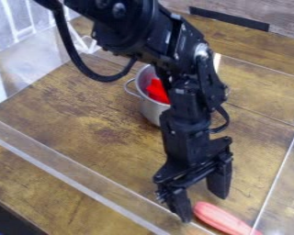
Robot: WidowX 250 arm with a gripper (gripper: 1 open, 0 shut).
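Note:
The black arm reaches down from the top of the camera view to its gripper (197, 195), which stands open low over the wooden table, its two fingers spread. A pinkish-red elongated object (227, 220) lies at the bottom right, just beside and below the fingers, not between them as far as shows. Behind the arm is a metal pot (147, 107) with a handle and something red (156, 90) inside, partly hidden by the arm.
Bare wooden table (70, 119) fills the left and right. Clear transparent edges or strips run along the left side and lower front, and another at the right.

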